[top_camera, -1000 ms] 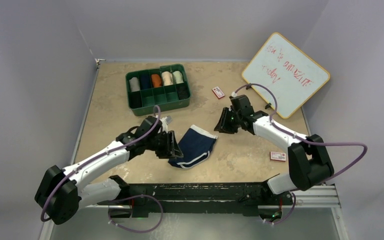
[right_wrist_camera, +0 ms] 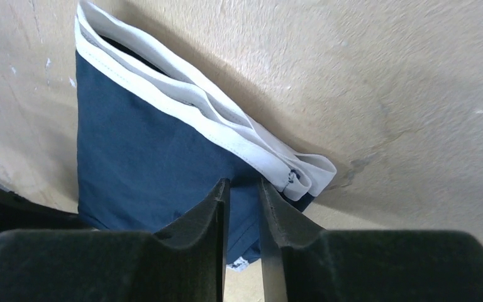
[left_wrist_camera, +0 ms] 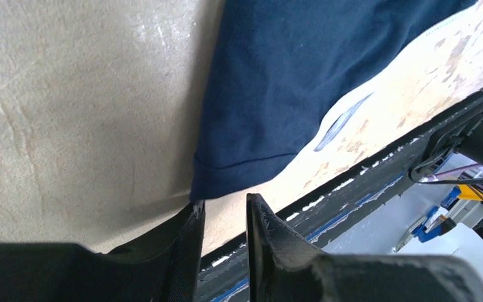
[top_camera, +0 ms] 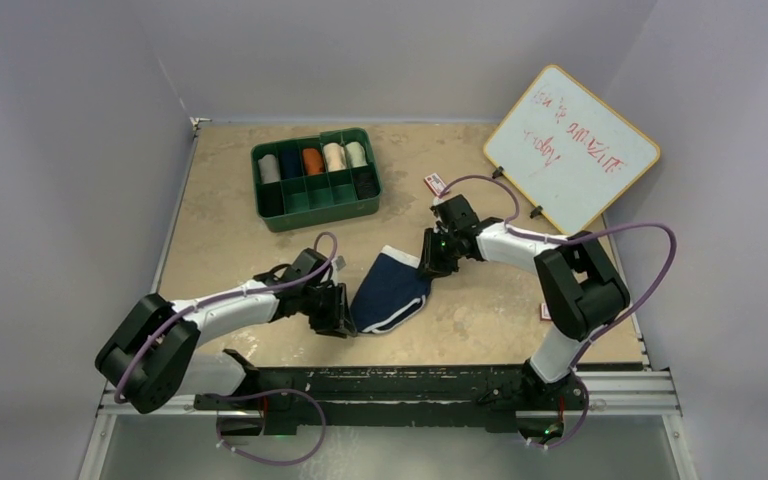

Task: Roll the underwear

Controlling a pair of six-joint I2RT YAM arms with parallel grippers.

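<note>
The navy underwear (top_camera: 387, 291) lies folded on the table between my two grippers, its white bands at the far edge and along the near right side. At its near left corner, my left gripper is open; one fingertip touches or nearly touches the folded end of the navy cloth (left_wrist_camera: 270, 94). My right gripper is part open over the other end, close to the corner of the white waistband (right_wrist_camera: 214, 126). Navy fabric shows between and beneath its fingers, and I cannot tell whether they pinch it.
A green divided box (top_camera: 322, 218) with several rolled garments stands at the back left. A small red-and-white box (top_camera: 435, 184) lies behind my right gripper, and a whiteboard (top_camera: 572, 145) leans at the back right. Table surface is free on both sides of the cloth.
My right gripper has come left and slightly nearer, onto the underwear's right corner. My left gripper has moved nearer and down beside the near left corner. The cloth has shifted slightly right.
</note>
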